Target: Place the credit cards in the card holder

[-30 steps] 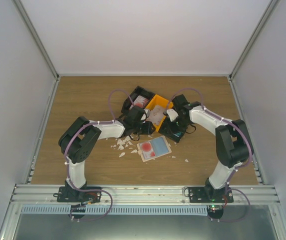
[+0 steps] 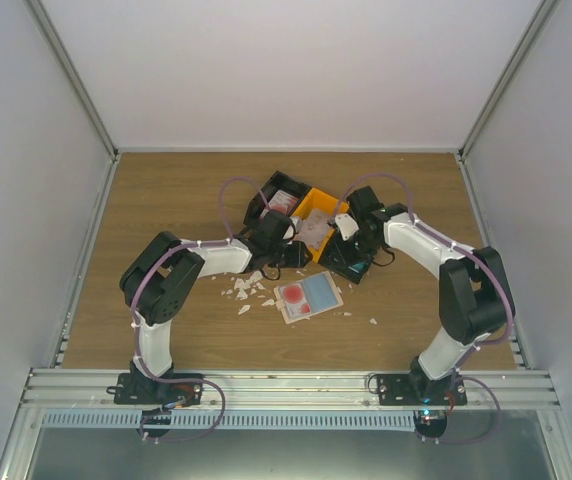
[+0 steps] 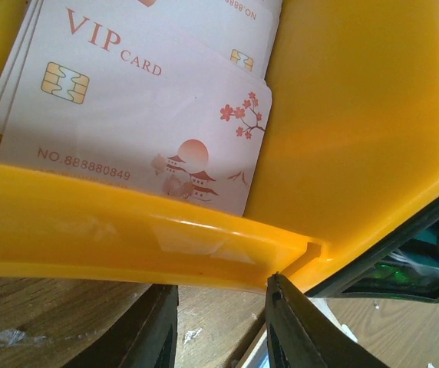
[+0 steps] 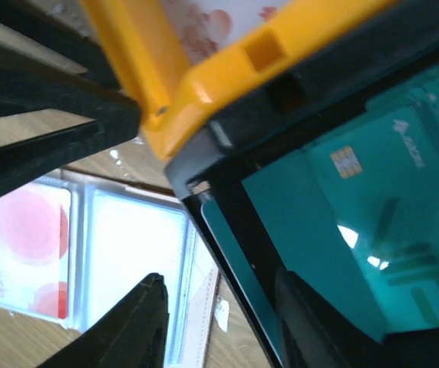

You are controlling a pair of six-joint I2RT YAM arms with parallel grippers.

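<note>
The card holder (image 2: 308, 297) lies open on the table, with red-and-white cards in its left part and a pale blue right part. My left gripper is at the near wall of the yellow box (image 3: 373, 146). Its fingers show apart; whether they grip the wall cannot be made out. White VIP cards (image 3: 139, 100) fill that box. My right gripper is open over the near wall of the right black box. One finger is outside the wall and the other inside. Along that wall a teal card (image 4: 240, 261) with a black stripe lies tilted, its outer edge between the fingers as seen here.
More teal cards (image 4: 377, 192) lie in the right black box (image 4: 212, 153), which adjoins the yellow one. Another black box (image 2: 282, 182) with red-and-white cards stands at the back left. White scraps (image 2: 249, 283) litter the table left of the holder.
Over the last second the right arm has shifted slightly toward the right and the left arm very slightly. The holder has not visibly moved.
</note>
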